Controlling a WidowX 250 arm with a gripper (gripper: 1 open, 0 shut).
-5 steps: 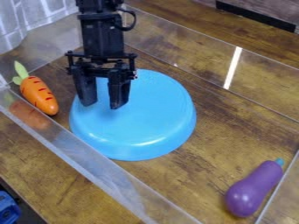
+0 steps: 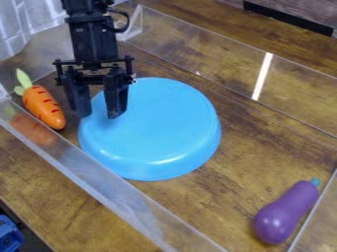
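The black gripper [image 2: 95,96] hangs from the top left over the left part of a blue round dish-like object [image 2: 158,133], its fingers apart and low over that surface; whether it touches is unclear. An orange toy carrot [image 2: 42,103] with a green top lies just left of the blue object and the gripper. A purple eggplant [image 2: 283,212] with a green stem lies at the lower right.
A wooden surface [image 2: 243,148] surrounds the objects, with clear room at the right and back. Transparent walls run across the lower left and along the back. A blue item [image 2: 8,236] sits at the bottom left corner, outside the wall.
The gripper has shifted left, toward the carrot, along the edge of the blue object. The carrot, eggplant and blue object look unmoved.
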